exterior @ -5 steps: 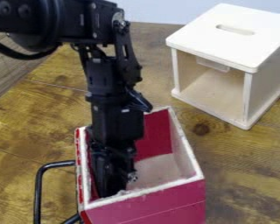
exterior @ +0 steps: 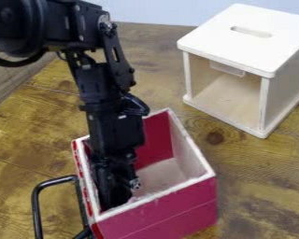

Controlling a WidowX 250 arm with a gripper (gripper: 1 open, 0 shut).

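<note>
My black gripper (exterior: 117, 184) reaches down into a red box (exterior: 164, 217) with a white rim and pale interior, along its left side. The fingertips are mostly hidden by the box and the arm's housing, so whether anything is between them cannot be seen. A black bent bar (exterior: 38, 210) runs beside the box at the lower left.
A white wooden box (exterior: 246, 42) with an open front and a slot in its top stands at the back right. The wooden table (exterior: 252, 182) is clear to the right and upper left. A pale wall lies behind.
The upper arm has shifted slightly to the left over the last second, while the gripper stays low inside the red box.
</note>
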